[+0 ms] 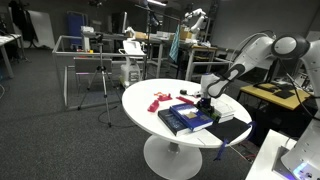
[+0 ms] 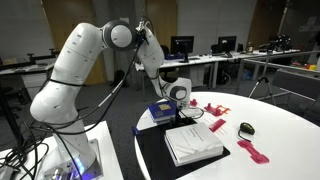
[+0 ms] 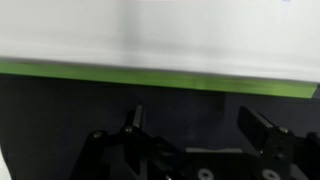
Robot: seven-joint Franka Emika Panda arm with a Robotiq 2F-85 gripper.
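My gripper stands open, its two dark fingers apart and nothing seen between them. Just ahead of it in the wrist view runs the edge of a white book, with a green strip (image 3: 150, 78) along its near side. Exterior view 2 shows the white book (image 2: 193, 143) lying flat on the table, my gripper (image 2: 183, 117) at its far left side. From the other side, my gripper (image 1: 206, 104) is low between the white book and the blue box (image 1: 190, 114); its fingertips are too small to make out there.
A black mat (image 2: 235, 168) lies under and around the white book. Several red pieces (image 2: 252, 152) and a dark mouse-like object (image 2: 246, 131) are scattered on the white round table (image 2: 285, 130). Much of the table is bare.
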